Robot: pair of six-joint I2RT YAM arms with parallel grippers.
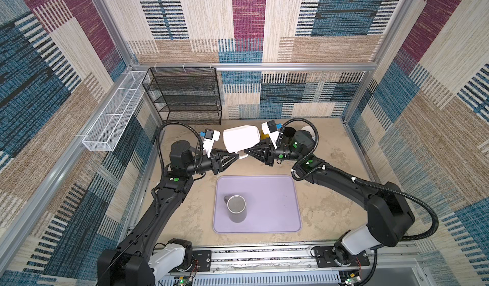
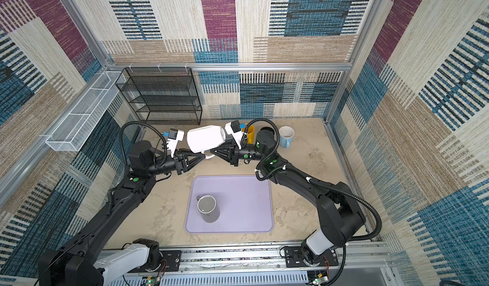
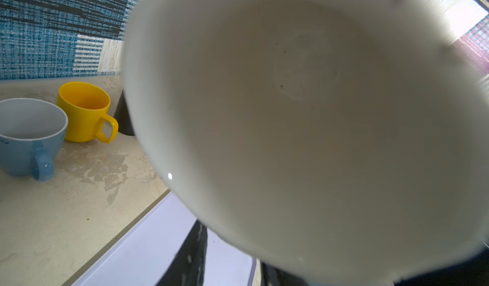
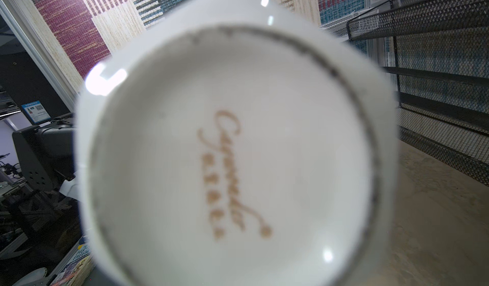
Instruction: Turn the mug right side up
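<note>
A white mug [image 1: 241, 138] hangs on its side in the air between the two arms. Its open mouth faces left, its base faces right, and its handle [image 2: 209, 154] points down. My right gripper [image 1: 246, 151] is shut on the handle, though its fingers are partly masked by the mug. Close to the mouth end, my left gripper [image 1: 238, 156] is open; from above I cannot tell whether it touches the handle. The mug's inside [image 3: 305, 133] fills most of the left wrist view, and its printed base [image 4: 234, 158] covers the right wrist view.
Below the arms lies a lilac tray [image 1: 272, 204] with a grey mug [image 1: 236, 209] at its left. A yellow mug [image 3: 84, 110] and a blue mug [image 3: 25, 138] stand behind the right arm. A black mesh rack [image 1: 183, 95] is at the back left.
</note>
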